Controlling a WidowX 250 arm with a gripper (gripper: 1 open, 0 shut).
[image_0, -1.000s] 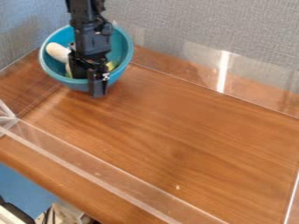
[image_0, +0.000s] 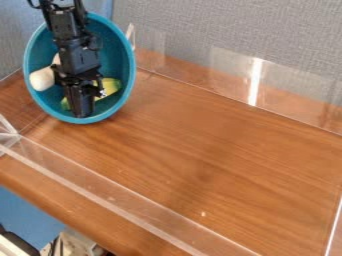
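Observation:
A blue bowl (image_0: 115, 60) at the upper left is tilted steeply, its opening turned toward the camera. My black gripper (image_0: 80, 98) reaches down into it, fingertips low inside near the lower rim. A pale cream object (image_0: 43, 78) lies at the bowl's left inside, and a yellow-green object (image_0: 107, 86) sits behind the gripper, partly hidden. The gripper looks shut; whether anything is between its fingers is hard to see.
The wooden floor of the enclosure (image_0: 214, 170) is clear across the middle and right. Clear low walls edge it, with grey textured panels behind.
The gripper has moved left, and the bowl has moved left with it, tipping further toward the camera. The objects inside have shifted.

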